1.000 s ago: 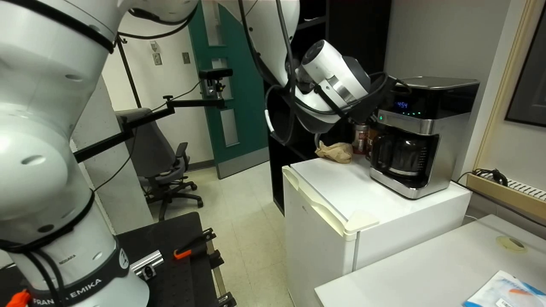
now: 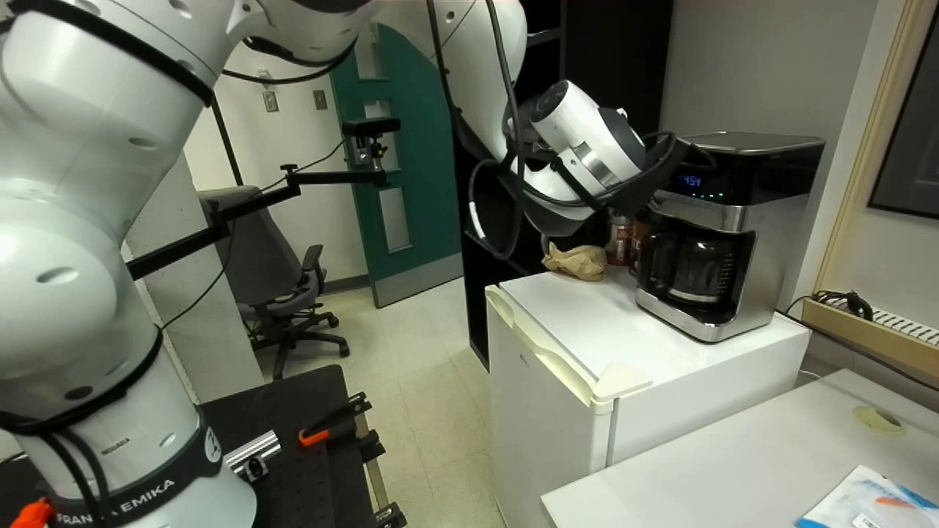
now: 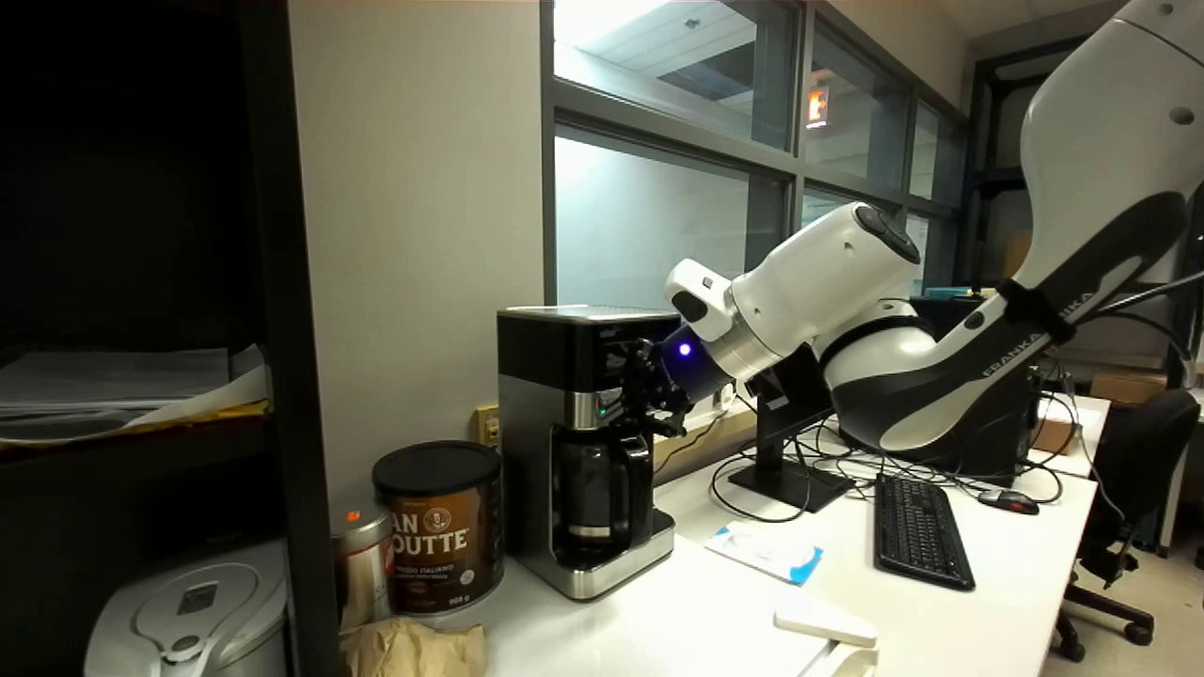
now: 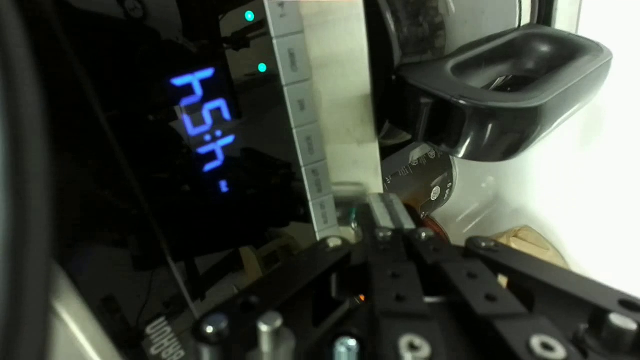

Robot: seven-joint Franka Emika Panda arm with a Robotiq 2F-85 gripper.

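Observation:
A black and steel coffee maker (image 2: 775, 237) stands on the white mini fridge, its blue clock display (image 4: 207, 123) lit. In the wrist view my gripper is shut, with nothing seen between its fingers. The fingertips lie over the lower end of the steel button strip (image 4: 339, 90); whether they touch it I cannot tell. The black carafe handle (image 4: 510, 90) is to the upper right of the gripper. From the other side, the gripper (image 3: 649, 389) appears at the machine's front panel, above the glass carafe (image 3: 593, 496).
A brown coffee can (image 3: 440, 530) and a crumpled paper bag (image 2: 576, 261) sit beside the machine. The fridge top (image 2: 572, 308) is clear at the front. The desk holds a packet (image 2: 871, 501), a keyboard (image 3: 920, 530) and loose cables.
My arm has moved right, toward the coffee maker's front. The green light at the panel's left end, visible earlier in exterior view 1, is now hidden by the gripper.

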